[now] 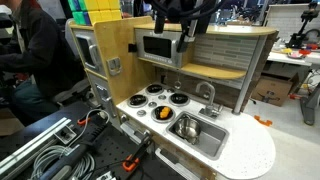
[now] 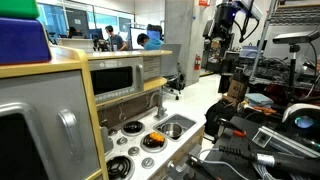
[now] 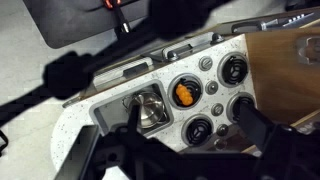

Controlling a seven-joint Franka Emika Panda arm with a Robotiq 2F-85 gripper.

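My gripper is open, with nothing between its fingers. It hangs high above the toy kitchen, seen at the top of exterior view 1 and, in exterior view 2, at the upper right. Far below it, an orange-yellow object [image 3: 184, 95] lies on a front burner near the sink; it also shows in exterior view 1 [image 1: 164, 113]. It is too small to identify. A shiny metal pot [image 3: 148, 107] stands in the sink [image 1: 211, 142], beside the faucet [image 1: 208, 94].
Other burners [image 3: 234, 69] look bare. A microwave [image 1: 160, 48] sits under the wooden shelf [image 1: 213, 71], both obstacles behind the stove. Coloured blocks [image 1: 95, 12] top the cabinet at left. The speckled counter [image 1: 249, 148] right of the sink is clear. Cables [image 1: 48, 160] lie in front.
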